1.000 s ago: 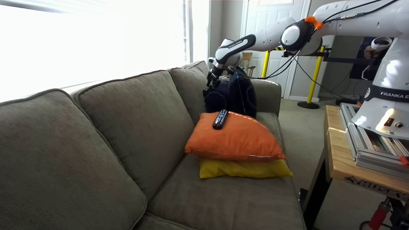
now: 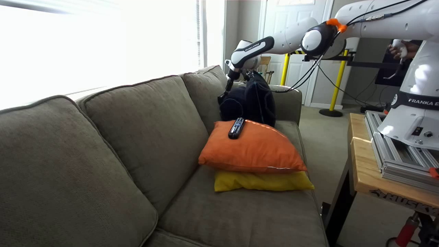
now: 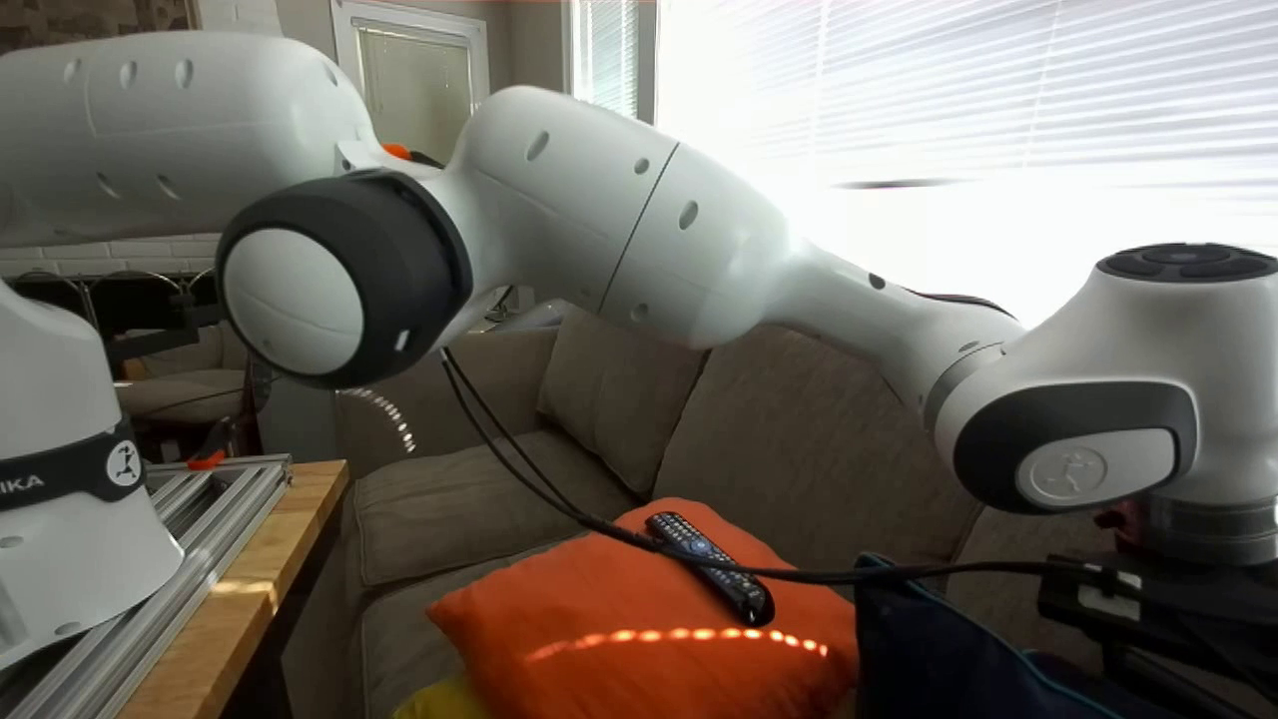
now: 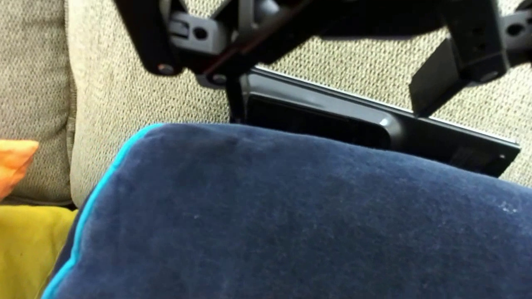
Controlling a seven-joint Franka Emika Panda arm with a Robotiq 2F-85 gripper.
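Observation:
My gripper stands open in the wrist view, its two fingers wide apart. Beneath and between them, a long, flat, glossy black object (image 4: 326,94) with a pale edge leans near the beige sofa cushion. A navy pillow (image 4: 299,214) with bright blue piping covers its lower part. The left fingertip overlaps the black object in view; contact cannot be made out. Farther along the sofa, a black remote (image 2: 236,128) rests on an orange pillow (image 2: 255,150). In exterior view 2 the gripper's fingers are not visible.
Under the orange pillow lies a yellow pillow (image 2: 263,181). The sofa backrest (image 2: 144,111) rises close beside the gripper. A wooden table (image 2: 391,185) carries the arm's base. Cables (image 3: 527,467) hang from the arm over the orange pillow. The near sofa seat is bare.
At the sofa's far end, the gripper's outline has changed slightly, its wrist tilted a little. The pillows and remote have not moved. A hand with a controller at far right has shifted.

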